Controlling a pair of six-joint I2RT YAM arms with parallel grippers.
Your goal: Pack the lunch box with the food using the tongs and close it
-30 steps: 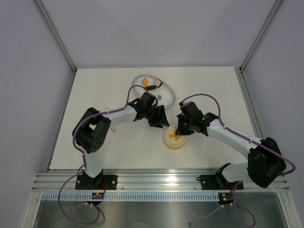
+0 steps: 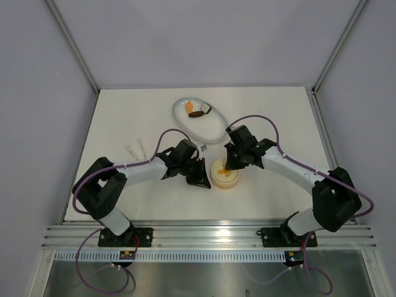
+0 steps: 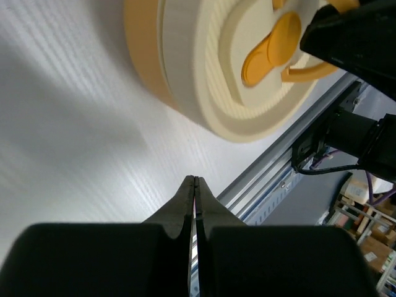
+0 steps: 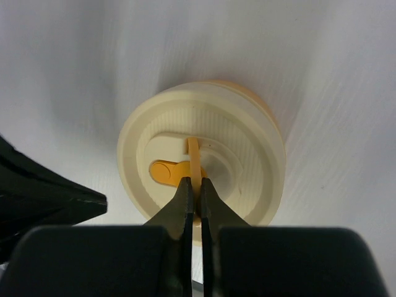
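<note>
A round cream lunch box (image 2: 224, 178) with a yellow latch and handle sits near the front middle of the table; in the left wrist view its side (image 3: 151, 49) shows orange below the cream lid. My right gripper is shut on the upright yellow handle in the lid's middle. Just left of the box, low over the table, my left gripper is shut, nothing showing between its fingers.
A grey oval tray (image 2: 198, 132) with food-like pieces lies at the back middle. Pale chopstick-like sticks (image 2: 141, 147) lie at the left. The back right of the table is clear.
My left gripper has moved toward the front, down beside the box, and has closed. My right gripper and the box have shifted slightly left and back.
</note>
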